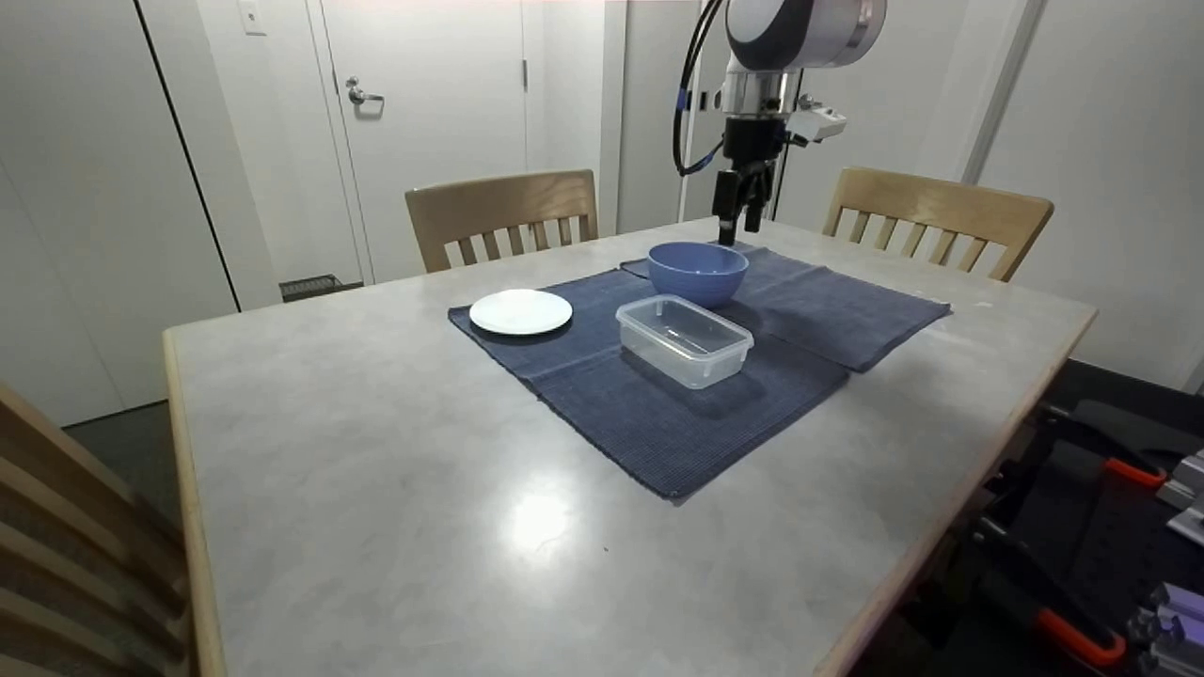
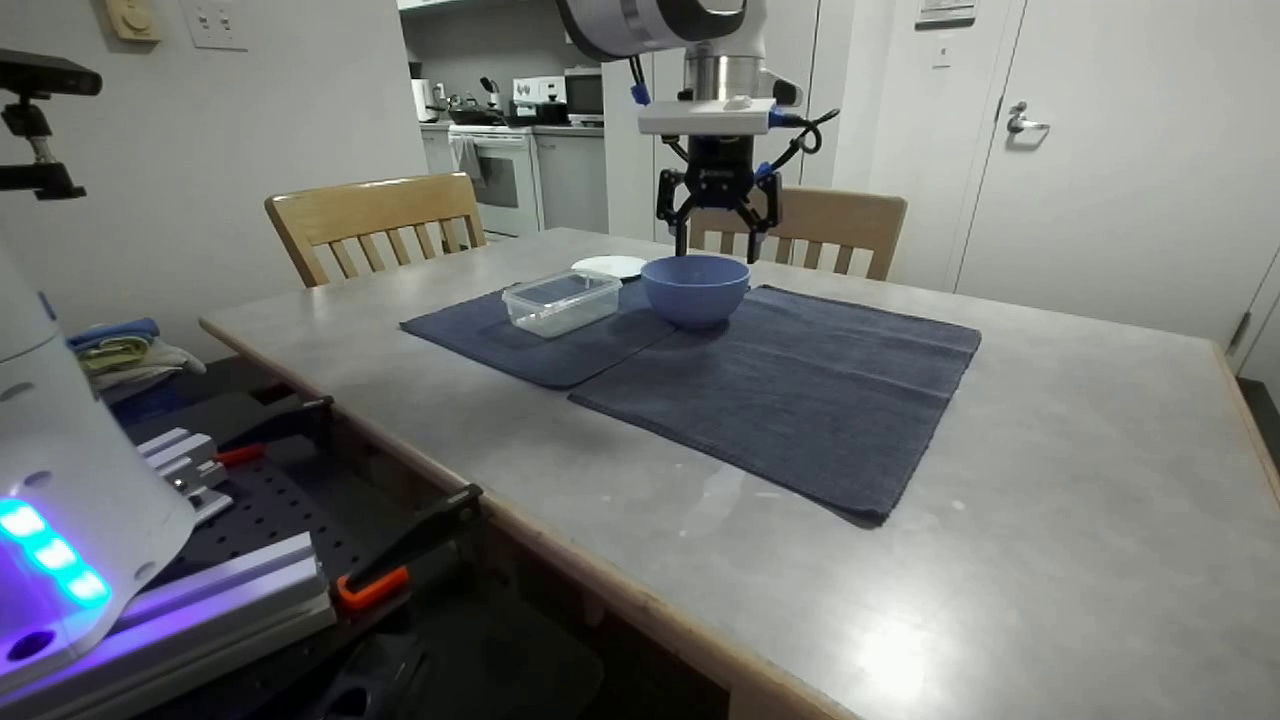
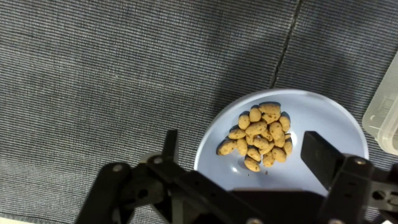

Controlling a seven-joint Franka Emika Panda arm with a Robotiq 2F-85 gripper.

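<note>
A blue bowl (image 1: 697, 275) sits upright on the dark mats. Inside it, a heap of tan speckled nut-like pieces (image 3: 257, 130) shows in the wrist view. My gripper (image 2: 717, 251) points down above the bowl's far side in exterior view 2, its fingers wide open and empty. From the wrist, one finger (image 3: 171, 145) appears over the mat just outside the rim, while the other finger (image 3: 317, 156) overlaps the bowl's interior. I cannot tell whether either touches the bowl.
A clear plastic container (image 1: 685, 342) stands close to the bowl. Further along the mats (image 2: 792, 384) lies a white plate (image 1: 520, 312). Wooden chairs (image 1: 505, 220) line the table's far side. Much of the grey tabletop (image 1: 372, 451) is bare.
</note>
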